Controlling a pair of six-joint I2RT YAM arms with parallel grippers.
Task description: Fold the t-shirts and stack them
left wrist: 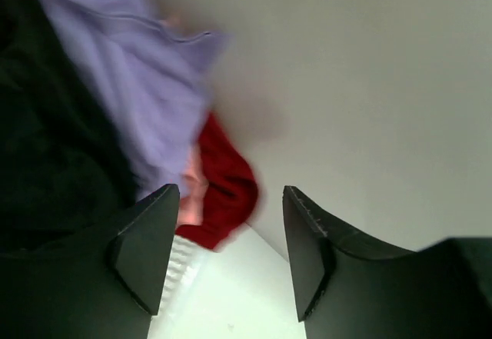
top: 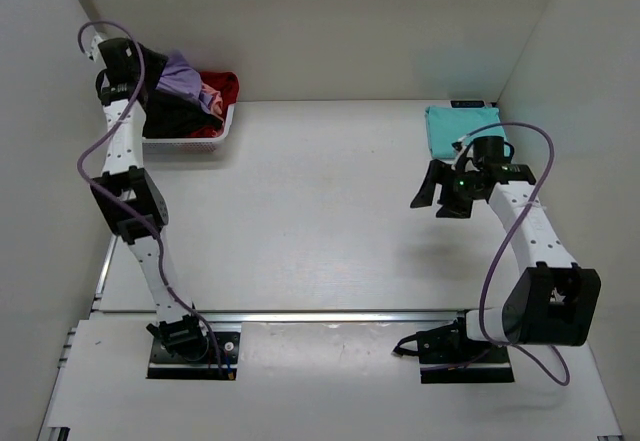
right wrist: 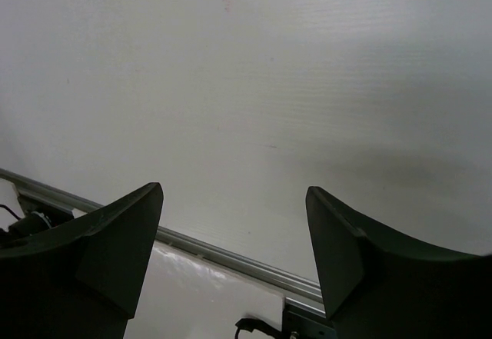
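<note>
At the back left, a pile of shirts lies in a white basket (top: 208,145): a purple one (top: 180,78), a red one (top: 222,86), a pinkish one (top: 210,100) and a black one (top: 172,116). Over this pile my left gripper is open, its fingers (left wrist: 150,239) well apart and nothing between them. The black cloth (left wrist: 54,139) fills the left of the left wrist view. A folded turquoise shirt (top: 447,129) rests at the back right. In front of it my right gripper (top: 433,198) hangs open and empty above the bare table.
The middle of the white table (top: 300,201) is clear. A small black object (top: 467,104) sits behind the turquoise shirt. Walls close in the back and both sides; a metal rail (top: 320,317) runs along the front.
</note>
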